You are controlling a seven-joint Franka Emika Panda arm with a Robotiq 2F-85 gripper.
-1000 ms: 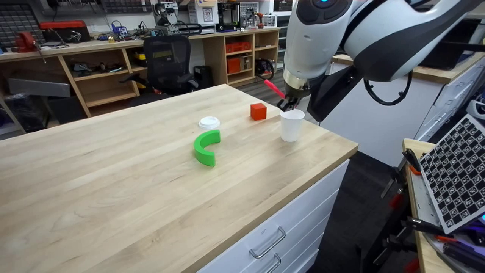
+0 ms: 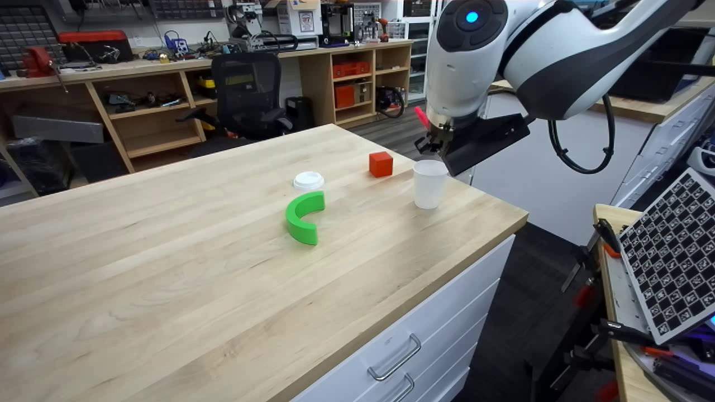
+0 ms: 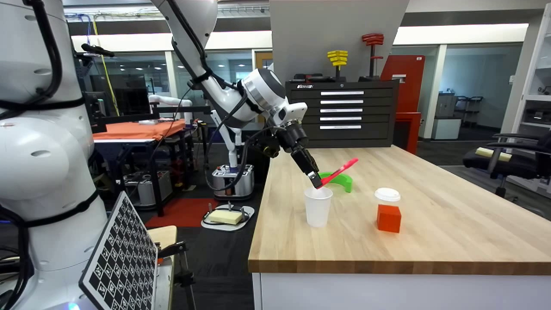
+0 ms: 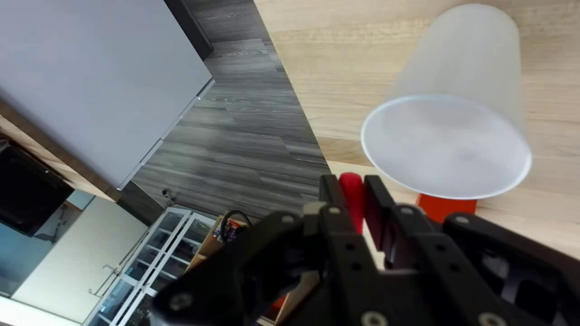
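Observation:
A slim red stick (image 3: 345,169), pinkish in the exterior views, is pinched in my gripper. It slants up and away from the fingertips in exterior view 2; its lower end is hard to make out. Directly below the fingers, a translucent white cup (image 2: 429,187) stands upright on the table near the corner. The wrist view looks into the cup (image 4: 451,146), which appears empty, with its mouth beside and a little away from the fingertips.
Beside the cup sits an orange-red cube (image 2: 380,164). A white lid (image 2: 308,180) and a green arch (image 2: 301,220) lie further along the wooden table (image 2: 167,281), whose broad remaining surface is clear. The table edge is close to the cup.
My gripper has shifted and tilted, and the stick now stands steeper and closer to the arm in exterior view 1. The cup, cube, lid and arch are unmoved.

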